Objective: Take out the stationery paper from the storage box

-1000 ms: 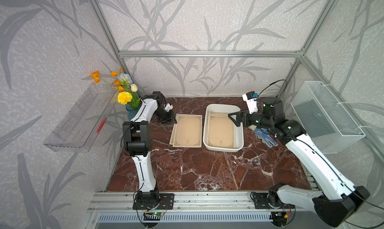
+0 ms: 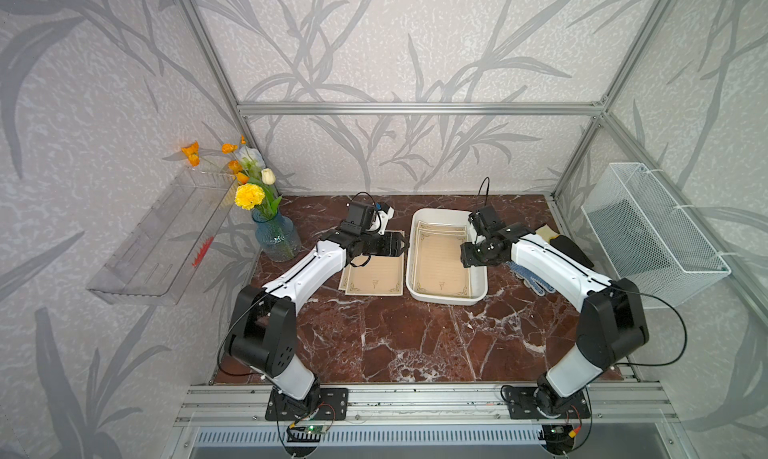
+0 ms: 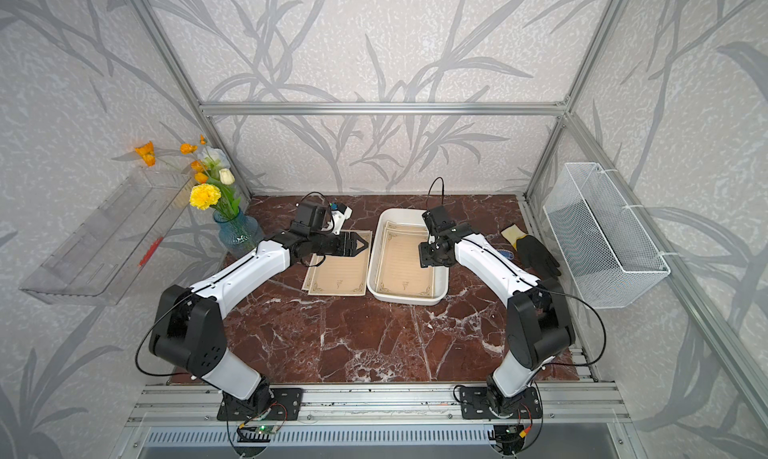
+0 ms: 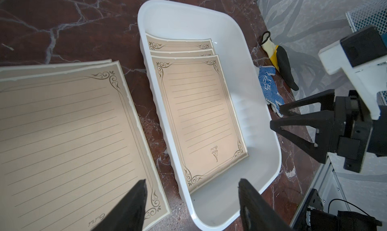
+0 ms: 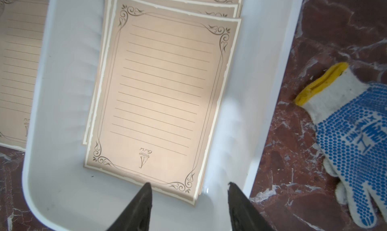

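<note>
The white storage box (image 2: 411, 287) holds a small stack of beige lined stationery paper (image 5: 157, 90), its sheets slightly fanned at the far end. To its left, outside the box, more beige sheets (image 4: 72, 142) lie on the table. My left gripper stands open and empty over the gap between those sheets and the box's left side. Above the right side of the box is my right gripper, fingers apart with nothing between them. In the right wrist view, the paper's near right corner lies just beyond its fingertips.
At the back left stands a blue vase of flowers (image 2: 277, 236). Work gloves (image 5: 354, 130) lie right of the box. A clear bin (image 2: 160, 243) and a white mesh basket (image 2: 656, 235) hang at the sides. The front table is clear.
My left gripper has moved right, across the loose sheets toward the box. The right arm has drawn in and its gripper now points down over the box. The paper has not moved.
</note>
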